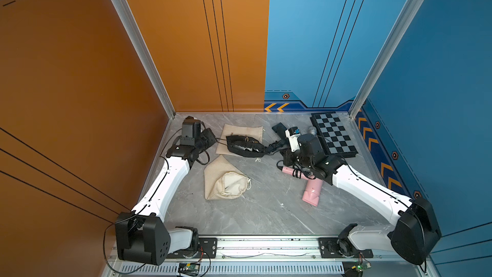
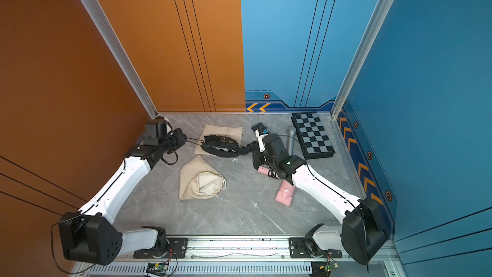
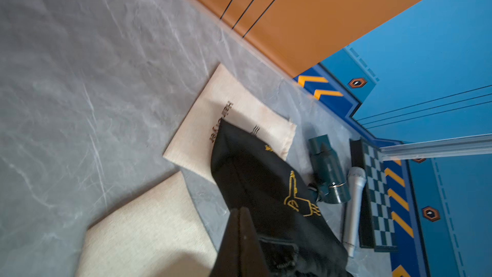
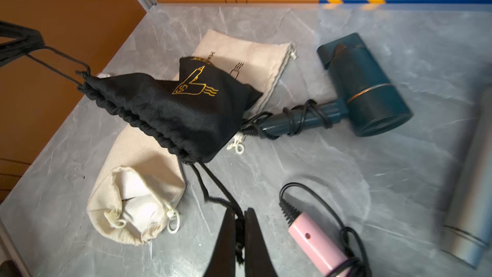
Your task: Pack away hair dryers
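A black drawstring pouch (image 4: 205, 107) with a gold dryer print hangs stretched by its cords between my grippers. My left gripper (image 1: 213, 140) is shut on a cord at left; my right gripper is shut on the other cord, knotted between its fingers. A dark teal hair dryer (image 4: 374, 92), cord wound on its handle, lies behind the pouch. A pink hair dryer (image 1: 312, 192), partly under my right arm, lies at front right. A cream pouch (image 2: 192, 182) lies open at front left; another cream pouch (image 4: 230, 43) lies flat at the back.
A checkered board (image 1: 333, 130) lies at the back right, with a silver microphone (image 3: 353, 205) beside it. The front middle of the table (image 1: 261, 215) is clear.
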